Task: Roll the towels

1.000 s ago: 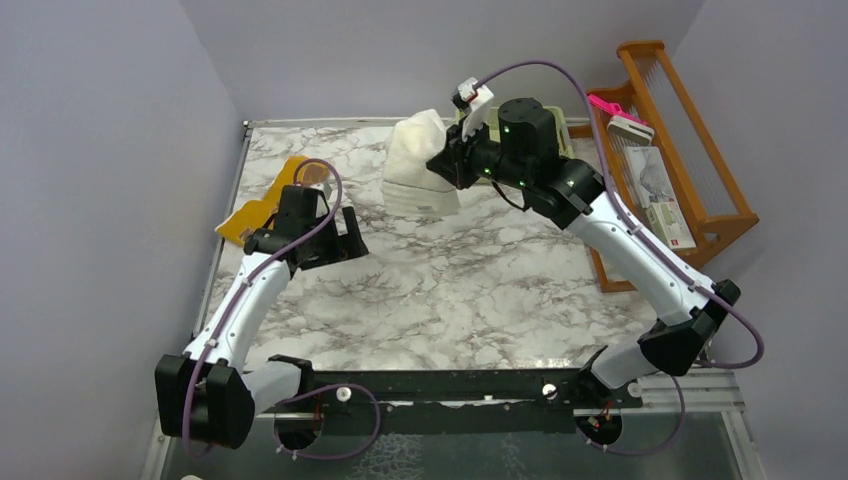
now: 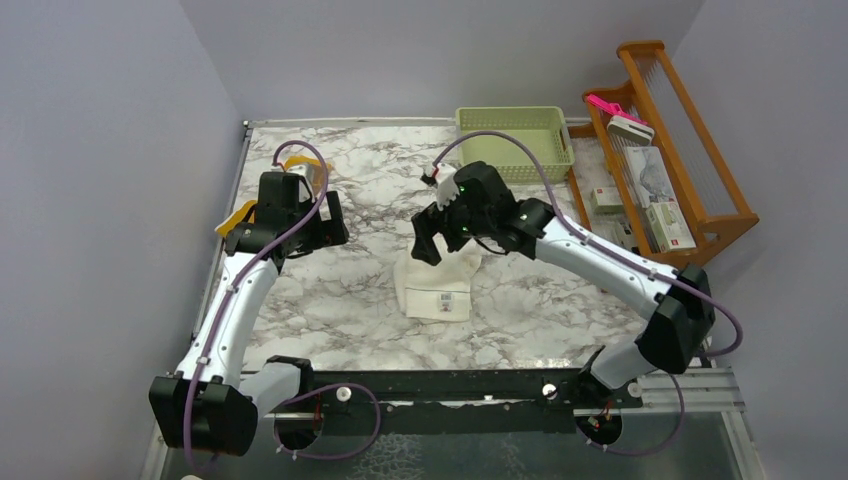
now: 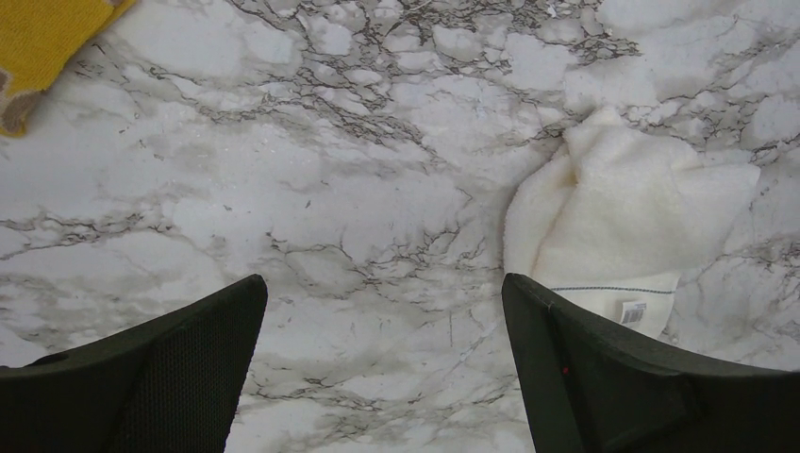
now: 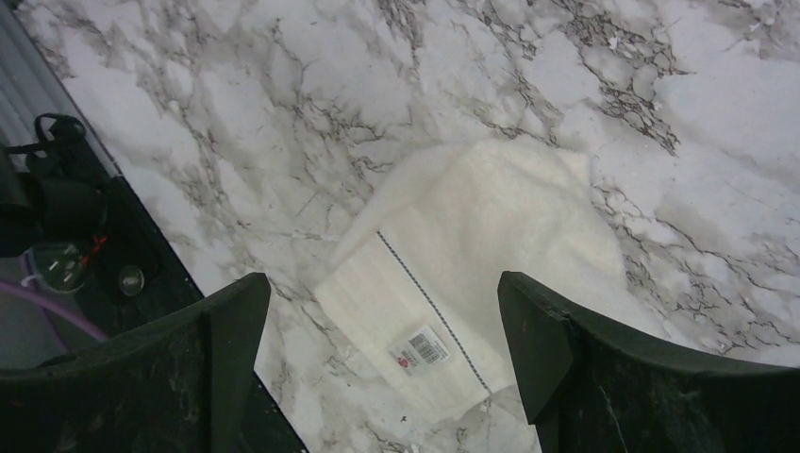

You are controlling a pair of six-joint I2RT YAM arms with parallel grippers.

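Observation:
A crumpled white towel (image 2: 436,296) with a stitched line and barcode label lies on the marble table, also in the left wrist view (image 3: 632,208) and right wrist view (image 4: 472,264). My right gripper (image 2: 437,240) hangs open above it, nothing between its fingers. My left gripper (image 2: 330,220) is open over the table to the left of the white towel. A yellow cloth (image 3: 52,47), partly hidden under the left arm in the top view, lies at the far left.
A green basket (image 2: 513,118) sits at the back. A wooden rack (image 2: 720,230) with boxes stands along the right edge. The table's front and middle-left are clear.
The white towel, earlier held raised by my right gripper, now lies on the table. The right gripper has opened and moved toward the front-left; the left has shifted slightly back and left.

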